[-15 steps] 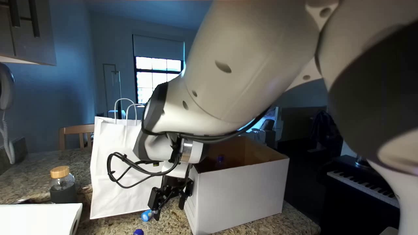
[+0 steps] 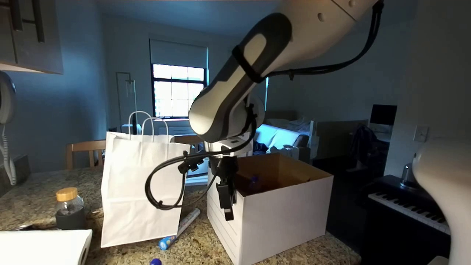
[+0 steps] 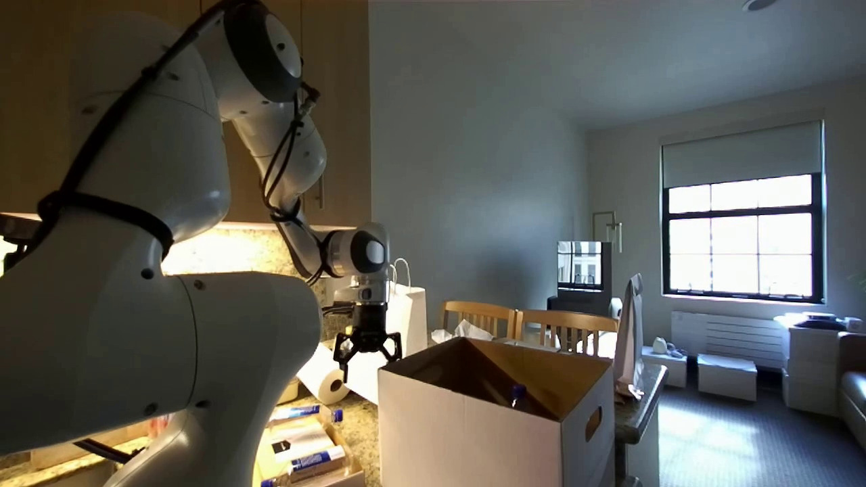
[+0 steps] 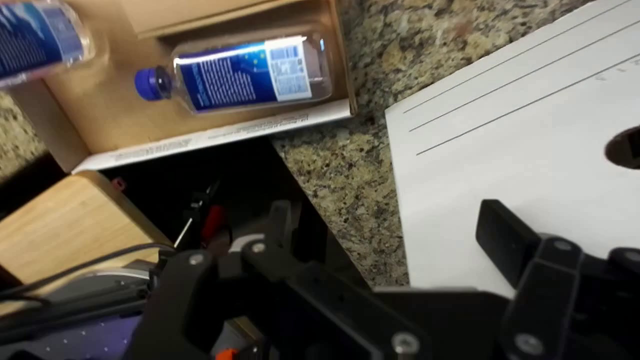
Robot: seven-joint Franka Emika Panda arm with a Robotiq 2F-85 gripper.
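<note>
Seen from exterior view 2, my gripper (image 3: 367, 365) points down with its fingers spread and nothing between them, just left of the big white box (image 3: 467, 434). In the wrist view, one finger (image 4: 507, 246) shows against the box's white wall. A clear bottle with a blue cap (image 4: 240, 75) lies on its side in a shallow cardboard tray (image 4: 120, 111). Part of another bottle (image 4: 36, 42) shows at the upper left of that view. Inside the white box a blue bottle cap (image 3: 519, 392) pokes up; the rest of its interior is mostly hidden.
A white paper bag (image 2: 137, 190) stands beside the box, with a blue-ended tube (image 2: 187, 223) lying between them. Further left are a wooden-lidded jar (image 2: 68, 209) and a white container (image 2: 39, 247). A paper towel roll (image 3: 329, 383) lies behind the tray.
The arm has risen and drawn back from exterior view 1's camera, and the gripper has moved up and right. The white box has shifted slightly right.
</note>
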